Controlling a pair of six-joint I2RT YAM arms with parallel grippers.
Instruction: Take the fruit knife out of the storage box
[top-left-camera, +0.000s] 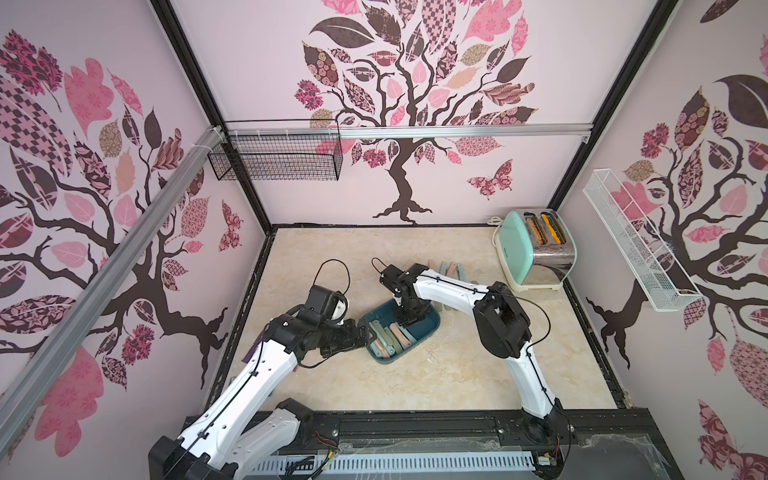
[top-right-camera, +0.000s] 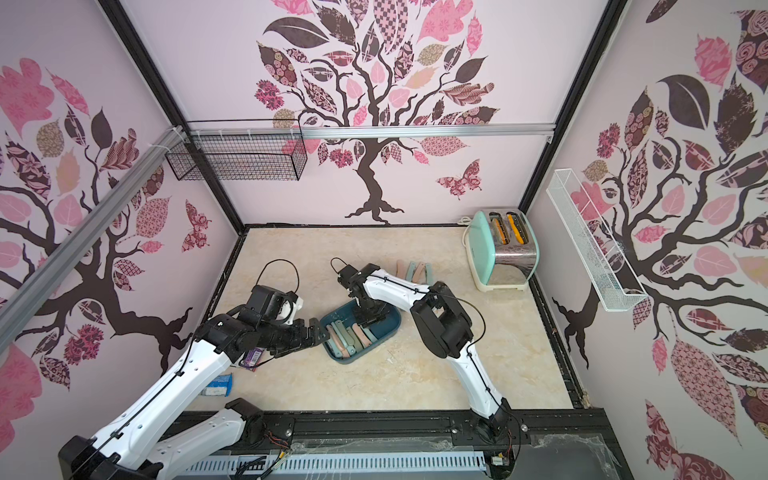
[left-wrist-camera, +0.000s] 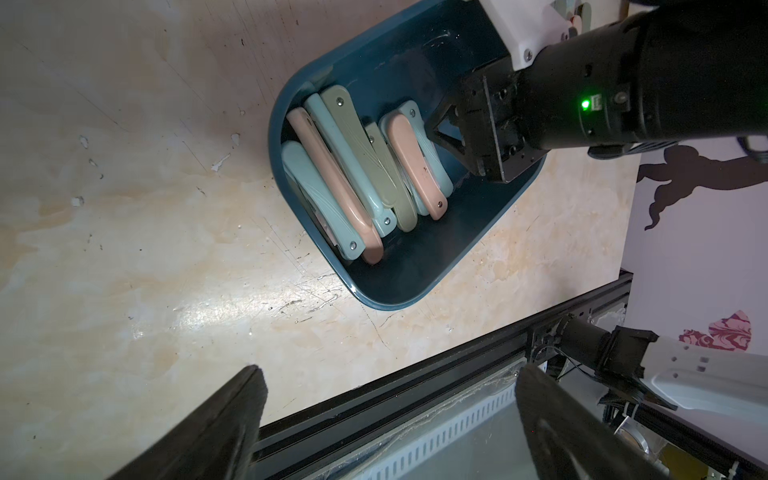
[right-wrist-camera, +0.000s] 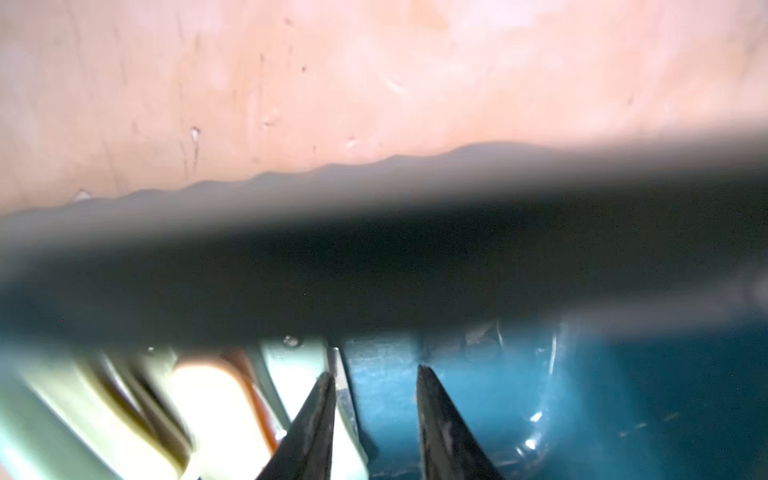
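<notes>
The dark teal storage box (left-wrist-camera: 424, 264) holds several folded knives in mint, pink and sage, among them a pink one (left-wrist-camera: 416, 164) beside a mint one at the row's end. My right gripper is down in the box beside that end of the row, fingertips part open, a mint handle (right-wrist-camera: 296, 376) next to the left finger, nothing clearly held. My left gripper stands open with nothing between its fingers, just outside the box's left side in the top views.
More folded knives (top-right-camera: 414, 270) lie behind the box under the right arm. A toaster (top-left-camera: 536, 248) stands back right. Blue and purple packets (top-right-camera: 216, 385) lie at the left. The front right table is clear.
</notes>
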